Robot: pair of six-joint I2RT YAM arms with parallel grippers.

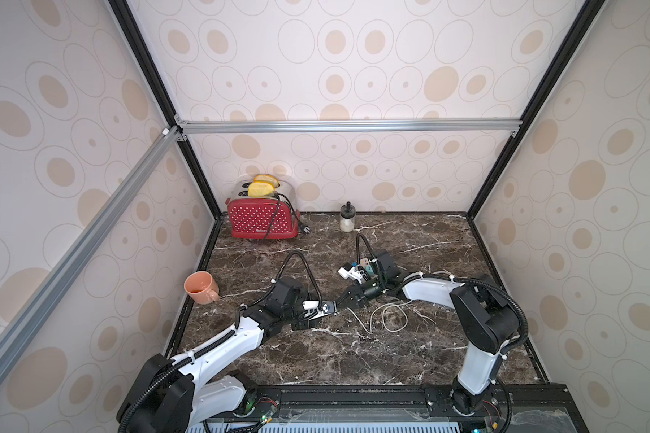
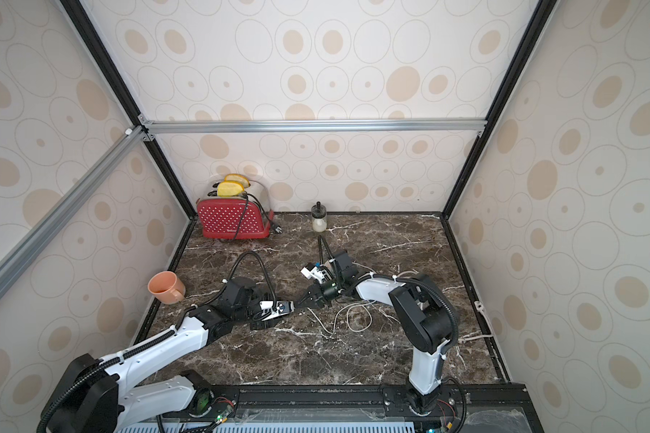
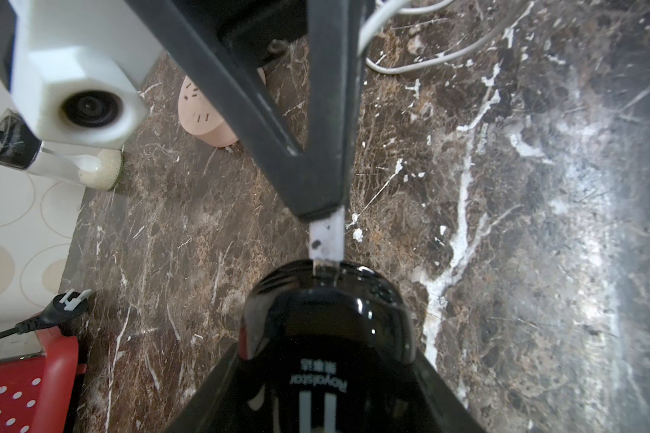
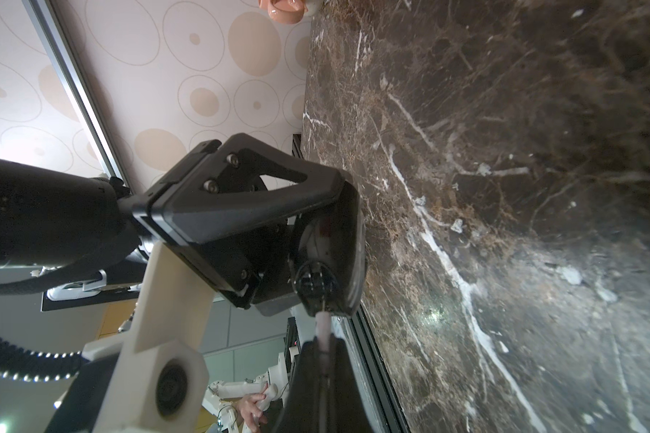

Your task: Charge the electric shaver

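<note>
A glossy black shaver (image 3: 328, 310) with a "Royalstar" label is held by my left gripper, which is shut around its sides. Its socket end (image 4: 316, 281) faces the right arm. My right gripper is shut on a pale charging plug (image 4: 323, 324), whose metal tip meets the shaver's end at the socket. From the left wrist view, a bit of that metal (image 3: 325, 267) shows between the plug body and the shaver; how deep it sits cannot be told. A white cable (image 1: 384, 318) lies looped on the counter below the right arm.
A pink power strip (image 3: 206, 115) lies behind the right gripper. The red toaster (image 1: 263, 220) with its black plug (image 3: 68, 306) and a glass jar (image 1: 347, 218) stand at the back; an orange mug (image 1: 201, 288) is at left. The front counter (image 1: 382, 361) is clear.
</note>
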